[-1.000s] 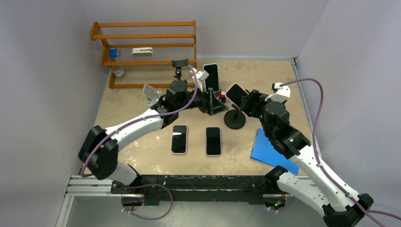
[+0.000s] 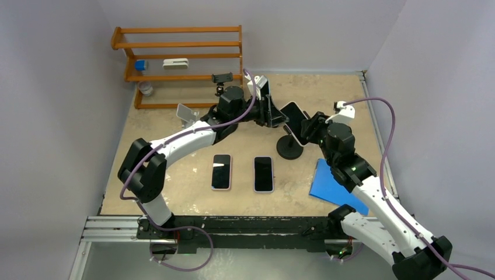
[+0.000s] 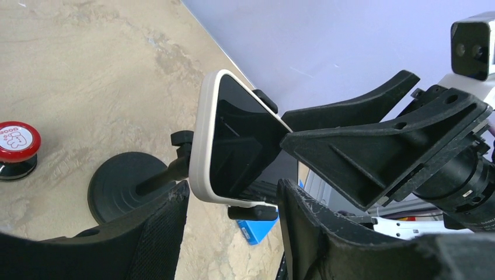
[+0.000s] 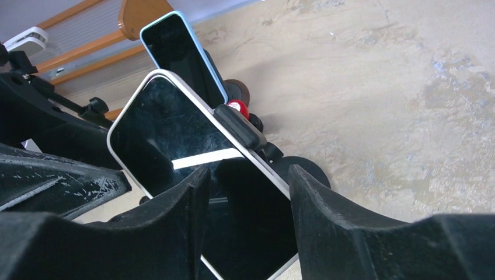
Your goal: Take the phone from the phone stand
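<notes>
A dark-screened phone with a white edge [image 2: 295, 119] leans tilted on the black phone stand [image 2: 289, 148]. My left gripper [image 2: 279, 120] is at its left side, fingers apart; in the left wrist view the phone [image 3: 248, 140] shows just beyond the gap between the fingertips. At the phone's right edge is my right gripper [image 2: 308, 125], also open. Its fingers [image 3: 362, 143] reach over the phone's right side. In the right wrist view the phone's screen [image 4: 169, 137] spans the gap between the fingers, and a black clamp pad of the stand [image 4: 239, 126] sits on its edge.
Two phones lie flat at the front, one on the left [image 2: 221, 172] and one in the middle [image 2: 264, 174]. A blue folder [image 2: 335, 186] is at front right. Behind stands another phone with a blue edge [image 4: 181, 52]. A red-topped object [image 3: 18, 143] is near the stand. A wooden rack [image 2: 181, 77] occupies the back left.
My left arm has moved right and somewhat back, to the phone's left side, now covering the red-topped object from above. The phone appears turned slightly with its lower end further forward. The right arm has barely moved.
</notes>
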